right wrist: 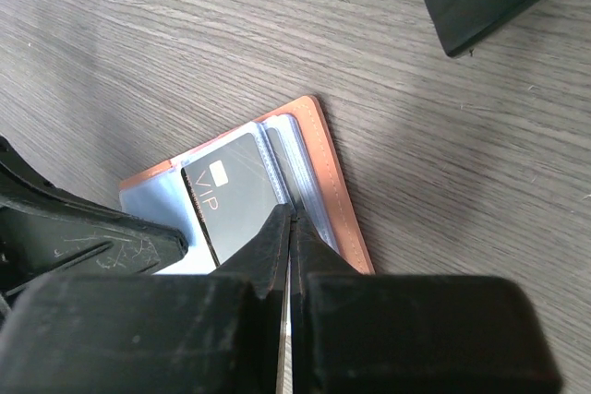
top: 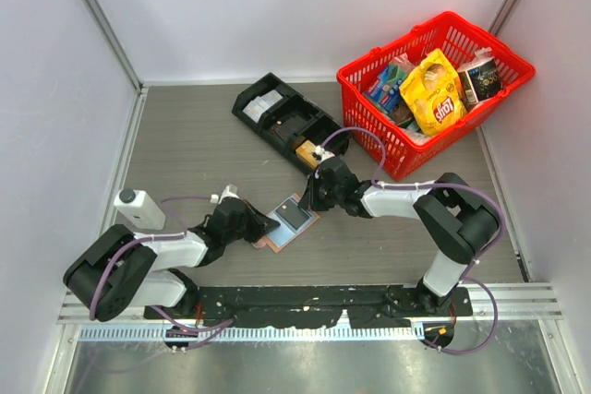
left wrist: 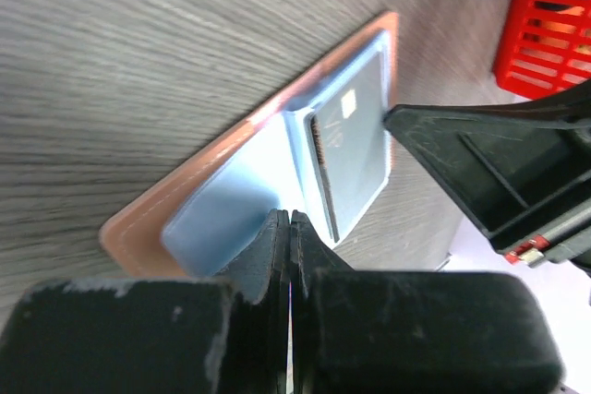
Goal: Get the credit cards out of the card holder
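Note:
The card holder [top: 280, 241], with a tan border and clear bluish sleeves, lies open and aslant on the table. A dark grey card, lettered VIP [right wrist: 211, 196] in the right wrist view, sits in a sleeve. Pressed together, the fingers of my left gripper have nothing visible between them; the card lies outside them, beyond the tips. My right gripper is shut at the far edge of the card's sleeve. Whether a thin sleeve layer is caught there cannot be told.
Behind the holder stands a black compartment tray [top: 268, 134] with white and yellow items. A red basket [top: 369, 122] of snack packs fills the back right. At the left is a white box [top: 140, 211]. Bare table [top: 185, 136] extends at the back left.

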